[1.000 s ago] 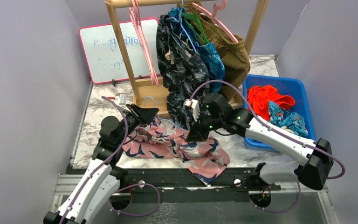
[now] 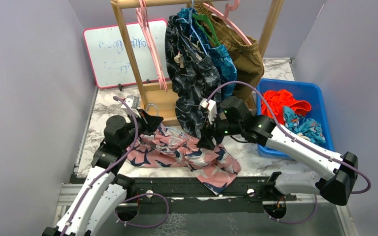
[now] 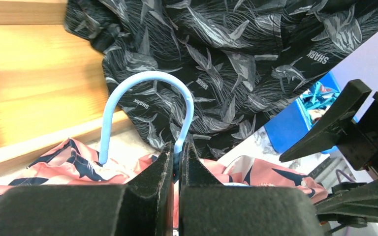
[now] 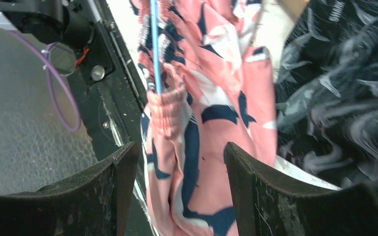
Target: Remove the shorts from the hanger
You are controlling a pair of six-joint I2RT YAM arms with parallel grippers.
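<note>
Pink shorts (image 2: 211, 172) with dark shapes lie crumpled on the table below the rack, a pale blue hanger (image 3: 147, 76) among their folds. My left gripper (image 2: 157, 122) is shut on the hanger's thin neck, its hook standing above the fingertips. In the right wrist view the hanger's bar (image 4: 155, 44) runs into the bunched waistband (image 4: 165, 105). My right gripper (image 2: 205, 143) is open over that end of the shorts, with the fabric below and between its fingers, apparently not clamped.
Dark shark-print shorts (image 2: 189, 73), teal and olive garments (image 2: 243, 64) and empty pink hangers (image 2: 150, 44) hang on the wooden rack (image 2: 130, 49). A blue bin (image 2: 315, 98) of clothes stands at right, a whiteboard (image 2: 108, 59) behind at left. Bare marble (image 2: 98, 108) shows at left.
My left gripper has shifted slightly left with the blue hanger. My right arm has shifted a little, its wrist slightly higher. The shorts have barely moved.
</note>
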